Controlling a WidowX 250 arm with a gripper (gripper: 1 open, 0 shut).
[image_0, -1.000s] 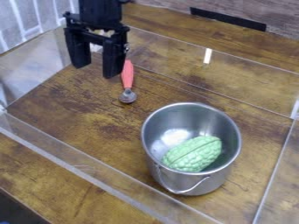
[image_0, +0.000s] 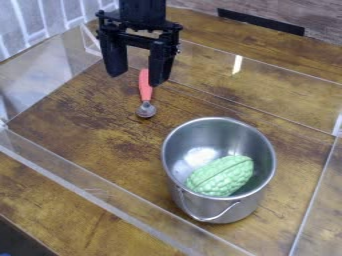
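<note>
My black gripper (image_0: 138, 62) hangs open over the back left of the wooden surface, fingers pointing down, just above a red-handled utensil (image_0: 146, 86) with a round metal end. The utensil lies on the wood, its upper part close behind the fingers. At the front right stands a metal bucket (image_0: 189, 145) with a pale green, bumpy vegetable-like object (image_0: 221, 175) inside.
Clear low walls edge the wooden surface (image_0: 80, 160) on the left, at the front and on the right. The middle left and the back right are bare wood. A short white strip (image_0: 237, 64) is at the back.
My gripper has moved to the right and a little upward in the view, over the red-handled utensil. The utensil and the bucket have not moved.
</note>
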